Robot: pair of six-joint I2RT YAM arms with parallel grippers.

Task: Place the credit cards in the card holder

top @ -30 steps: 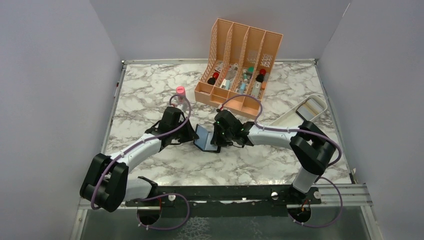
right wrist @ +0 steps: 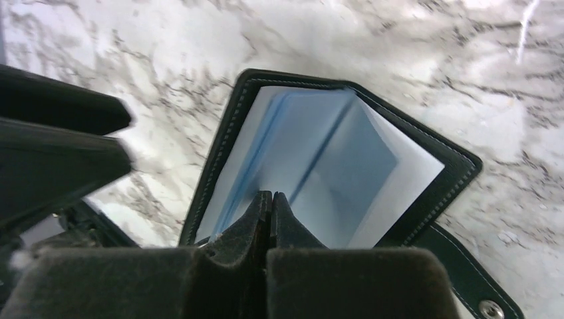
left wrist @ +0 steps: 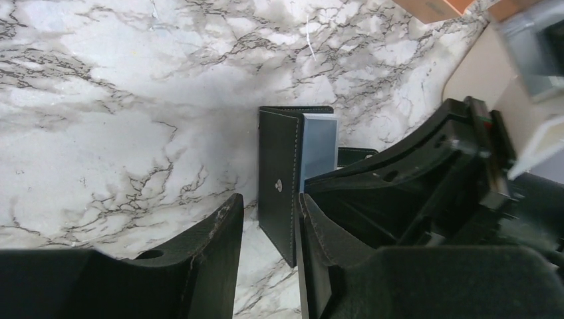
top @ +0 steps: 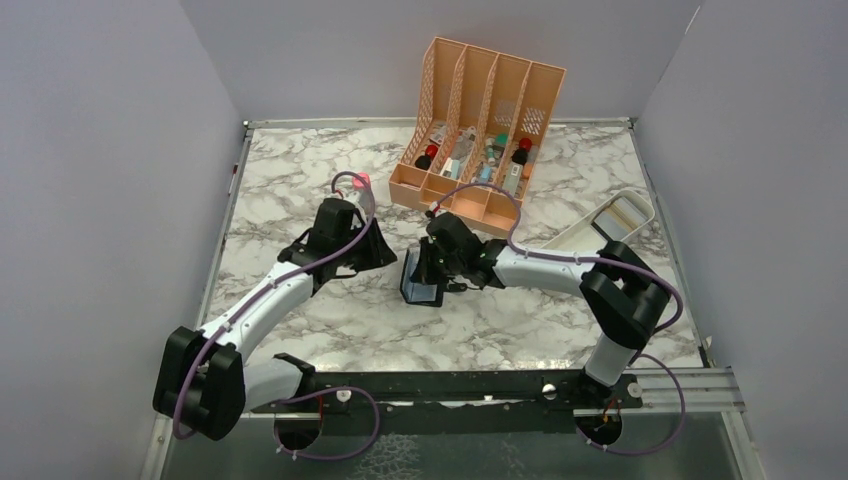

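Observation:
A black leather card holder [top: 408, 290] with pale blue clear sleeves stands partly folded at the middle of the table; in the left wrist view its black cover [left wrist: 276, 166] faces me. My left gripper [top: 385, 255] hangs just left of it, fingers part open and empty. My right gripper [top: 425, 270] is at the holder; in the right wrist view its shut fingertips [right wrist: 256, 219] are down among the blue sleeves [right wrist: 339, 173]. No card can be clearly told apart.
An orange organiser [top: 410, 200] with bottles and small items stands at the back, a red-capped item [top: 362, 179] left of it. A cream tray [top: 570, 236] lies at the right. The table's left and front areas are clear.
My left gripper has drawn up and back from the holder since a second ago. My right gripper has shifted slightly at the holder, whose left flap now stands more upright.

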